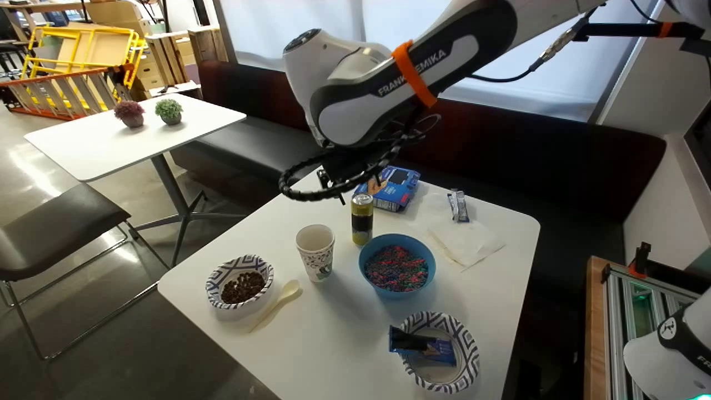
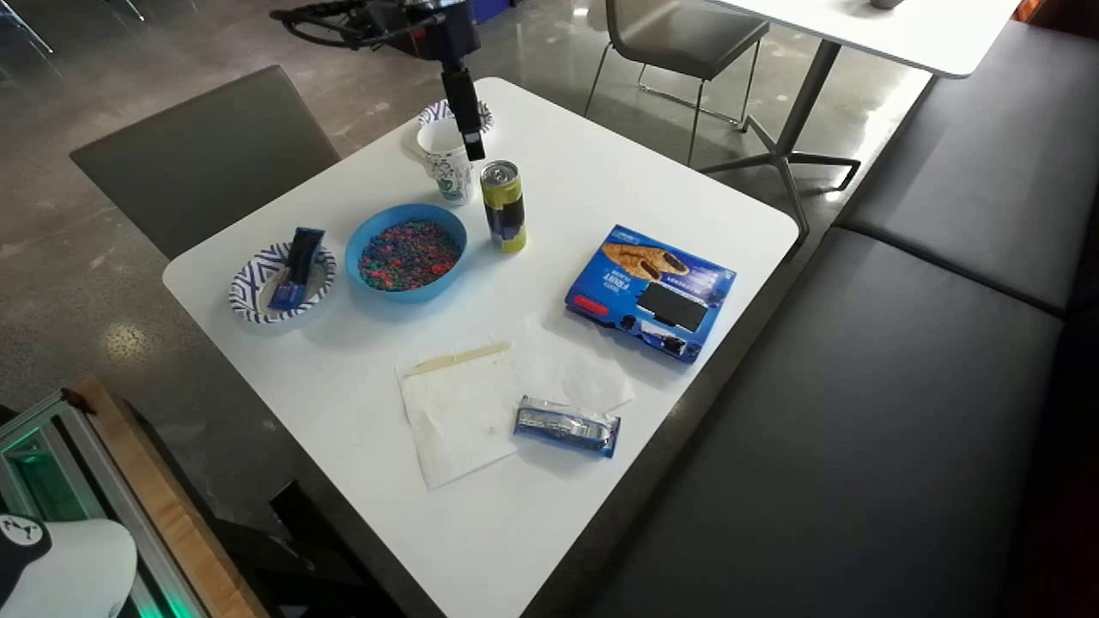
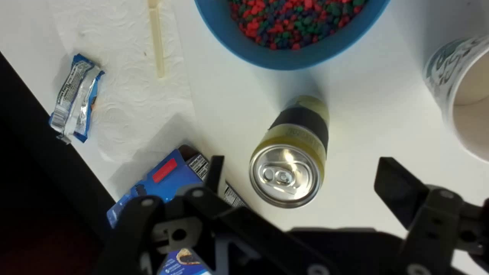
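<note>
A yellow-green can (image 1: 361, 223) with a dark band stands upright on the white table, between a patterned paper cup (image 1: 316, 255) and a blue box (image 1: 394, 189). From the wrist view I look down on the can's silver top (image 3: 285, 176). My gripper is open, its fingers wide apart on either side of the can's top in that view, touching nothing that I can make out. In the second exterior view a dark finger (image 2: 465, 113) hangs above the table beside the cup and behind the can. The other finger is hard to make out there.
A blue bowl (image 2: 371, 276) of coloured bits sits close to the can. Patterned bowls (image 1: 215, 291) (image 1: 468, 360), a spoon (image 1: 274, 305), a napkin (image 2: 453, 427) and a wrapped bar (image 2: 567, 428) are spread around. Bare table lies along the front middle.
</note>
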